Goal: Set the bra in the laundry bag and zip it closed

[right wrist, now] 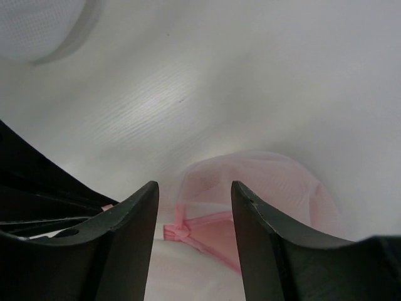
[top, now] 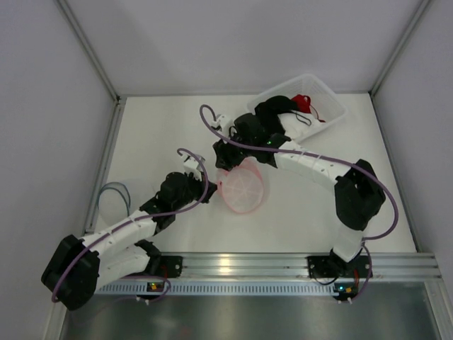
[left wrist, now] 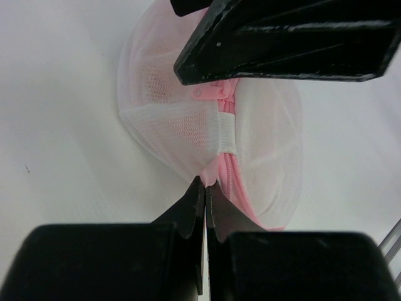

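The pink-trimmed white mesh laundry bag [top: 242, 190] lies mid-table. Its zipper [left wrist: 229, 169] runs away from my left gripper, which is shut on the pink tip of the bag at the zipper's end. A pink pull tab [left wrist: 210, 92] shows just beneath the black fingers [left wrist: 282, 44] of my right gripper. That right gripper stands part open over the bag, with pink trim [right wrist: 203, 219] visible below and between its fingers; nothing is seen clamped there. Whether a bra is inside the bag, I cannot tell.
At the back right a white bin [top: 333, 106] holds black, red and white garments. Another white mesh piece with a dark-edged rim [top: 113, 202] lies at the left edge. Open table lies right of the bag, and both grippers are close together.
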